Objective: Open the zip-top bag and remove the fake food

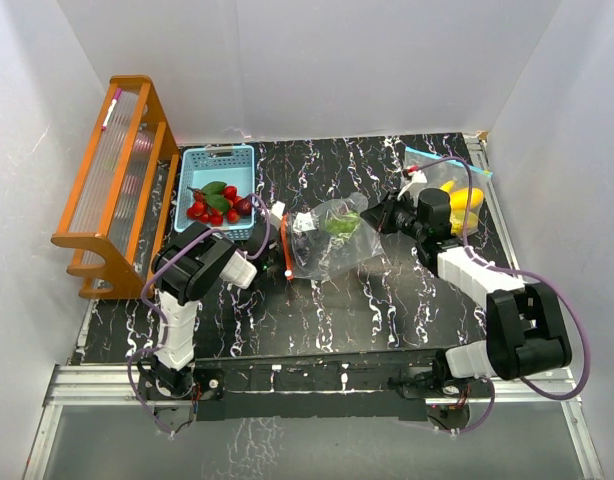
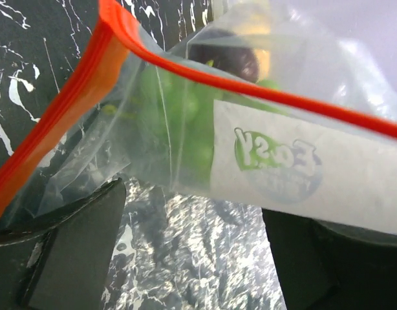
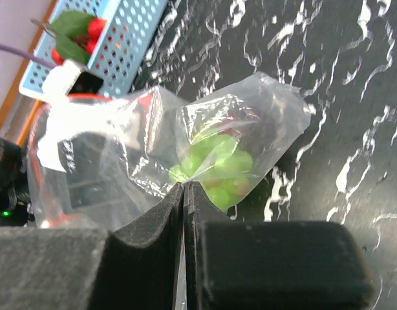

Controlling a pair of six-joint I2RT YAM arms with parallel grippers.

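Note:
The clear zip top bag [image 1: 337,240] stretches between my two grippers, its red-orange zip edge [image 1: 285,250] on the left. Green fake food [image 1: 343,224] shows through the plastic at its far end, and a dark round piece [image 2: 227,57] sits beside it in the left wrist view. My right gripper is shut on the bag's plastic near that closed end. Close to the zip edge my left gripper stands part open, with fingers [image 2: 88,239] wide apart below the bag's labelled side [image 2: 276,158]. Nothing is pinched between them.
A blue basket [image 1: 215,158] with fake red vegetables and leaves [image 1: 219,200] stands at the back left beside a wooden rack [image 1: 117,190]. Another zip bag with yellow food [image 1: 467,200] lies beyond my right arm. The front of the dark table is clear.

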